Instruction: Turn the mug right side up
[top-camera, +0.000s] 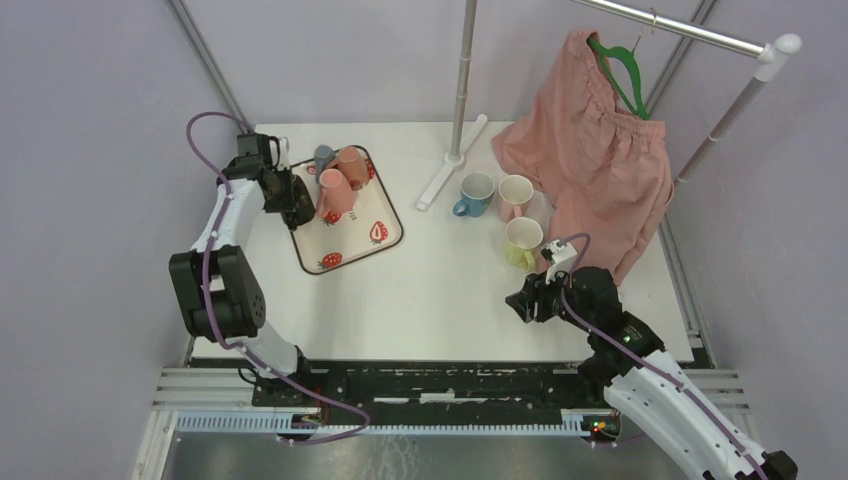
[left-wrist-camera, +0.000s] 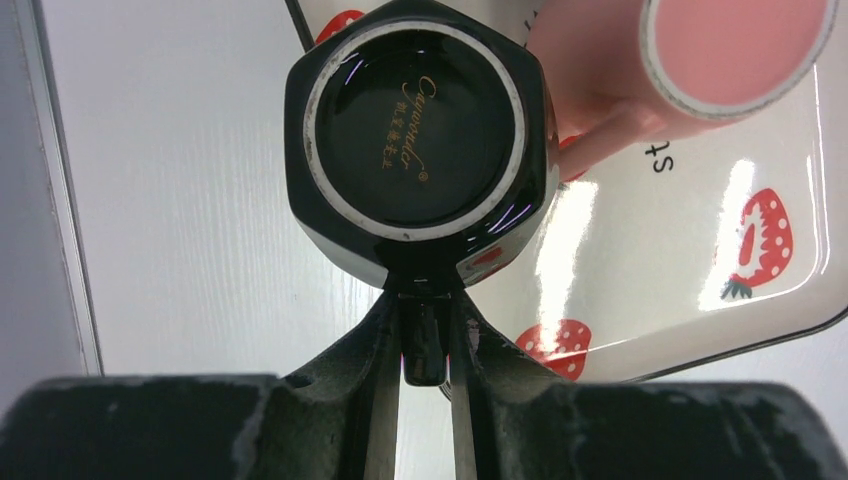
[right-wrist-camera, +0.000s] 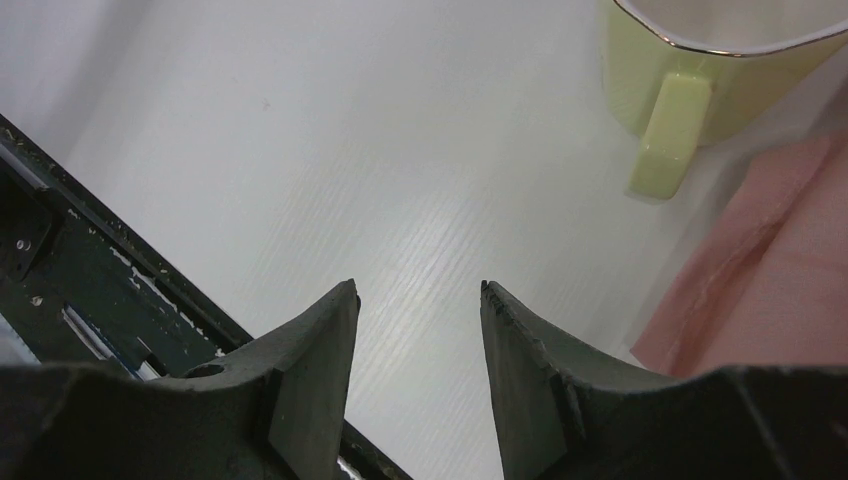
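In the left wrist view a black mug (left-wrist-camera: 415, 130) is upside down, base up, at the left edge of the strawberry tray (top-camera: 350, 235). My left gripper has its fingers on either side of the mug's handle; how firmly they close on it I cannot tell. A pink mug (left-wrist-camera: 720, 50), also base up, lies beside it, with an orange mug (top-camera: 352, 165) and a grey one (top-camera: 323, 155) behind. My right gripper stands open and empty over bare table at the front right.
Blue (top-camera: 476, 190), pink (top-camera: 515, 192) and yellow-green (top-camera: 522, 240) mugs stand at the right, beside hanging pink cloth (top-camera: 580, 140) on a rack (top-camera: 463, 80). The middle front of the table is clear.
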